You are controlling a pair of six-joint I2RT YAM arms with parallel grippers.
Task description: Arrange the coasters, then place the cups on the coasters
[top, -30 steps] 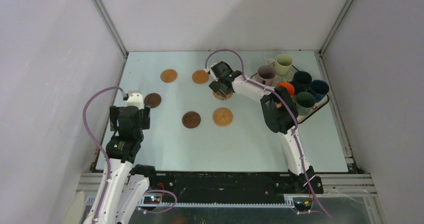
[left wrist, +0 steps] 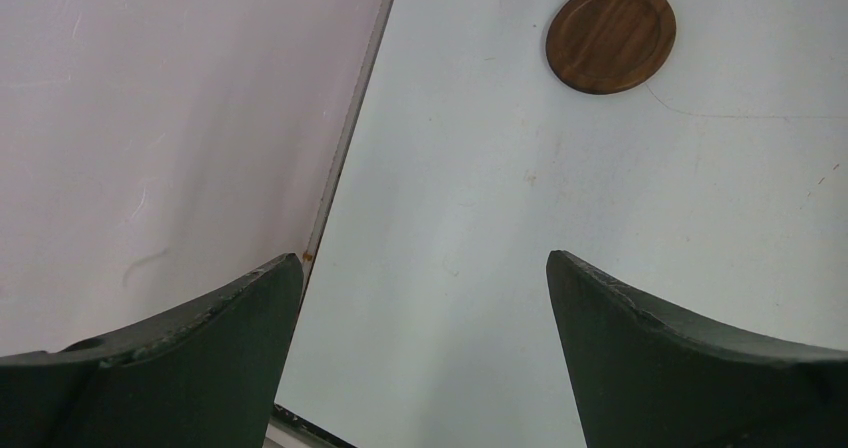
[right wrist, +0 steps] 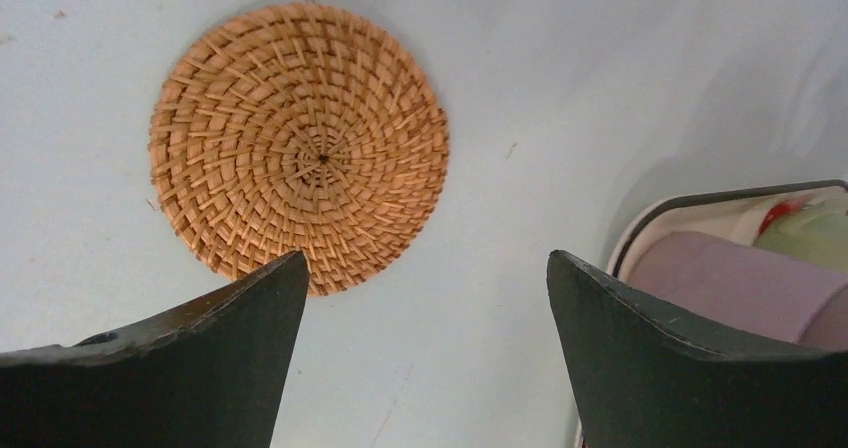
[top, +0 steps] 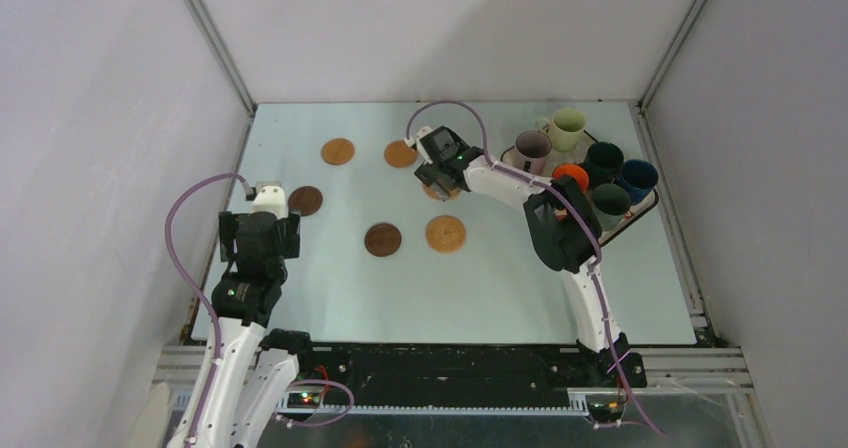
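Observation:
My right gripper [top: 434,176] hangs open over a woven coaster, which the top view shows mostly covered; the right wrist view shows that coaster [right wrist: 300,143] between and beyond the fingers, nothing held. A tray [top: 635,220] of several cups stands at the right: pale green [top: 567,123], mauve [top: 530,146], orange, dark green and blue [top: 637,178]. The mauve cup [right wrist: 705,278] lies partly behind a right finger in that wrist view. My left gripper [top: 259,243] stands open at the table's left side, empty, with a dark wooden coaster [left wrist: 610,38] ahead of it.
Other coasters lie flat: two tan ones at the back [top: 337,151], a dark one [top: 383,239] and a larger tan one [top: 445,233] nearer the front. The front middle of the table is clear. Walls close in the back and both sides.
My right gripper has shifted very slightly left. The left arm and the cups have not moved.

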